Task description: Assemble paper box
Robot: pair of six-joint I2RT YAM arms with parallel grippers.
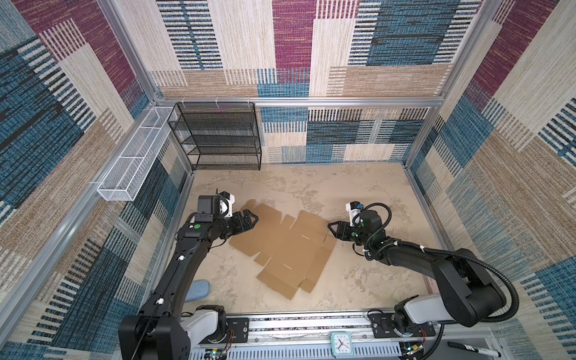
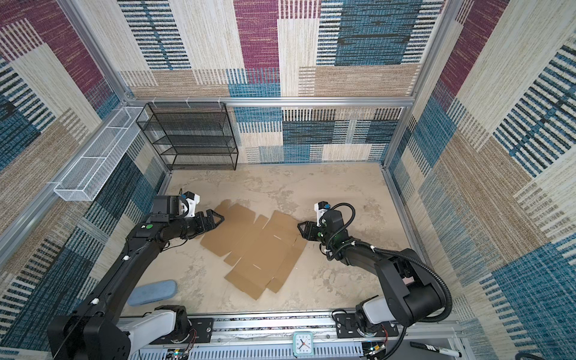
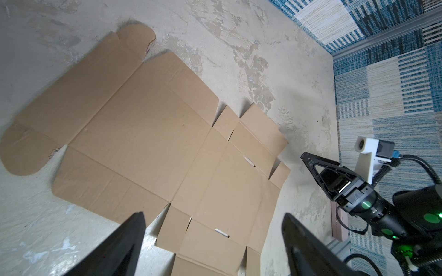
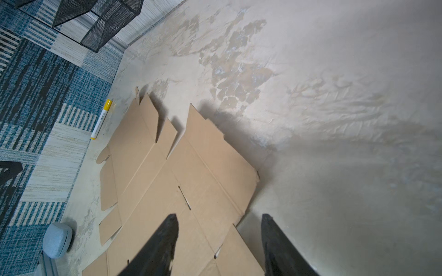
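Note:
Spread flat on the table lies an unfolded brown cardboard sheet [image 1: 288, 246], with creases, slots and several side flaps, some tilted slightly up. My left gripper [image 1: 253, 219] hovers at its left end; in the left wrist view the sheet [image 3: 152, 133] shows between widely parted fingers, and nothing is held. On the other side, my right gripper [image 1: 331, 230] is beside the sheet's right edge. The right wrist view shows its fingertips [image 4: 158, 239] apart, with a corner flap [image 4: 237, 253] of the cardboard visible between and below them; no grip on it shows.
A black wire rack [image 1: 219, 138] stands at the back left, and a white wire basket [image 1: 135, 156] hangs on the left wall. A blue-grey pad [image 2: 152, 292] lies front left. A yellow-capped marker [image 4: 101, 119] is by the wall. Bare table extends behind and right of the cardboard.

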